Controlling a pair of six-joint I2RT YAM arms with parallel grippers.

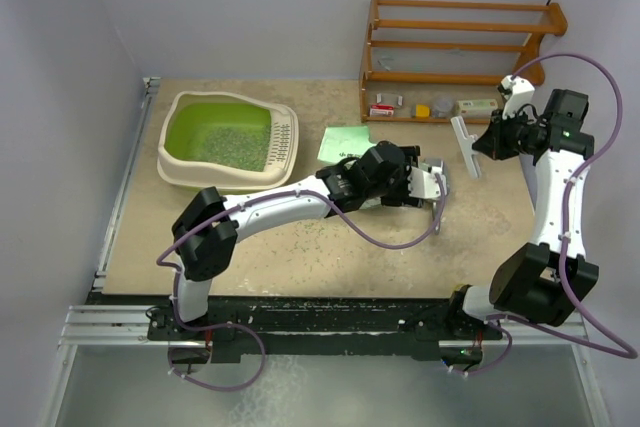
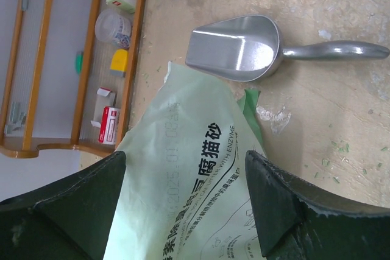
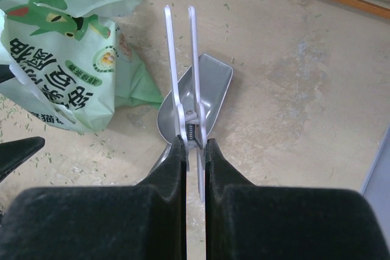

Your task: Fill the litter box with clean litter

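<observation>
A pale green litter bag (image 2: 189, 126) with black print stands partly under my left arm in the top view. Over it is my left gripper, its fingers parted wide on either side of the bag. A metal scoop (image 2: 241, 47) lies on the floor beside the bag. Farther right, my right gripper is shut on a long white clip (image 3: 172, 68), whose two slim arms stand slightly apart above the scoop in the right wrist view. The cream litter box (image 1: 283, 137), with a green inside, holds greyish-green litter (image 1: 240, 147) at the left.
A wooden shelf (image 1: 460, 2) stands along the back right, with small boxes, a yellow item and a clear tub (image 2: 113, 27) on its bottom tier. Grains and small green bits are scattered near the bag. The front middle of the floor is mostly clear.
</observation>
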